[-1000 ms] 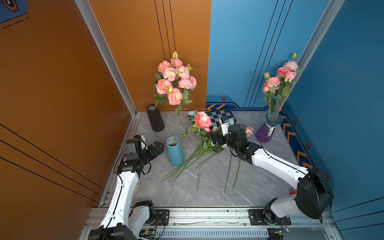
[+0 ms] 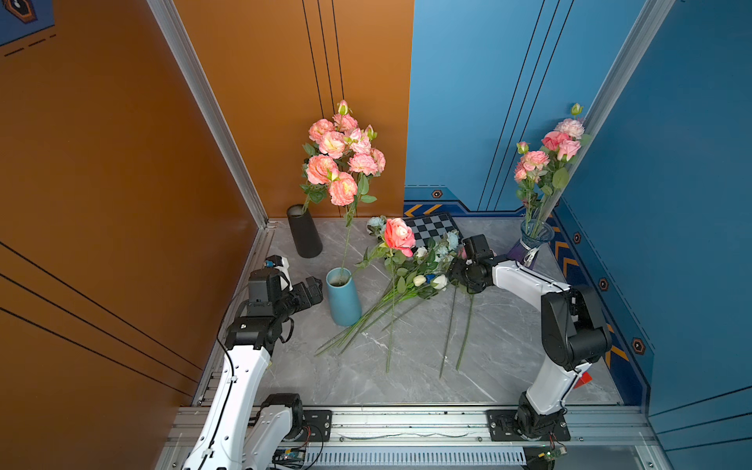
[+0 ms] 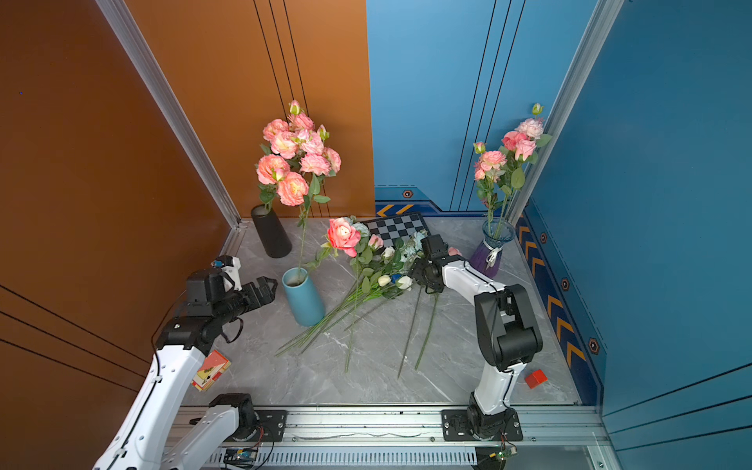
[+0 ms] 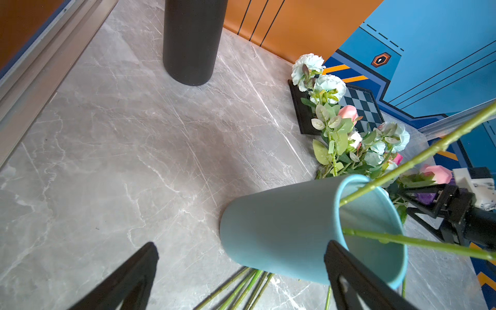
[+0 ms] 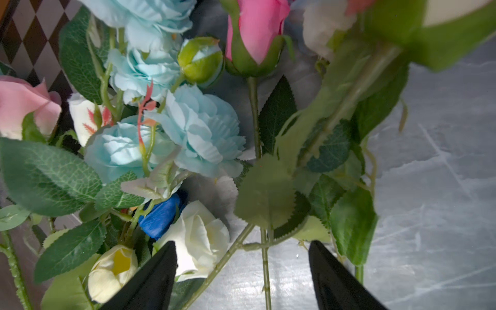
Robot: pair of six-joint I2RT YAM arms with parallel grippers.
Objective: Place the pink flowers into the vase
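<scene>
Pink flowers stand in the teal vase (image 2: 342, 305), the black vase (image 2: 304, 235) and a purple-blue vase (image 3: 483, 258). A bundle of blue, white and pink flowers (image 2: 419, 266) lies on the table. My left gripper (image 2: 311, 290) stands open beside the teal vase, nothing between its fingers. My right gripper hangs low over the bundle's right part, fingers apart, with a white rose (image 5: 196, 242) and green stems in view around and between them. A pink bud (image 5: 255, 36) lies farther forward in the right wrist view.
A checkered board (image 2: 429, 227) lies at the back under the flowers. A red block (image 3: 535, 378) is at the front right, a red-yellow box (image 3: 210, 369) at the front left. Bare table shows at the front middle.
My right arm has turned and shifted, its gripper moving rightward within the bundle and its elbow drawing inward. The left arm has moved only slightly.
</scene>
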